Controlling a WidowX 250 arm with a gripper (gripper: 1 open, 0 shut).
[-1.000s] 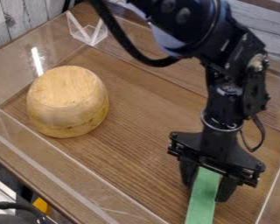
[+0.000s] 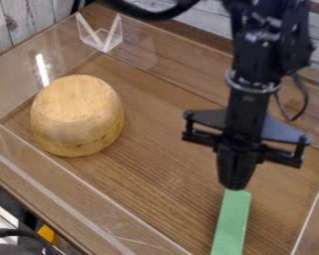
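The black gripper (image 2: 235, 179) is raised over the right side of the wooden board, shut, with nothing seen between its fingertips. Below its tips a green strip (image 2: 230, 224) lies flat on the board, running down toward the bottom edge of the view. A round, pale wooden object (image 2: 76, 110) sits on the left of the board.
Clear walls (image 2: 19, 75) border the board at the left and back. A clear, V-shaped plastic piece (image 2: 103, 35) stands at the upper left. The middle of the board is bare.
The gripper has risen away from the green strip, which it was touching about a second ago and which now lies clear below it.
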